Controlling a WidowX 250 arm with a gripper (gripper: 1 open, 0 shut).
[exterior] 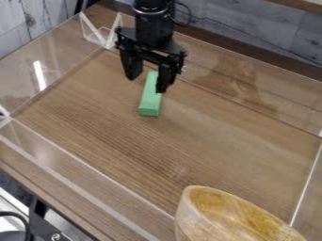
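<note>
A black robot arm reaches down from the top centre, with its gripper [151,58] open above the upper part of a green block [150,104]. The block lies lengthwise on the wooden table [176,169]. Whether the fingers touch it cannot be told.
A yellow bowl-like object [229,215] sits at the bottom right. A clear plastic item stands near the upper-left edge, and black cable curls at the lower-left corner. Most of the table around the block is clear.
</note>
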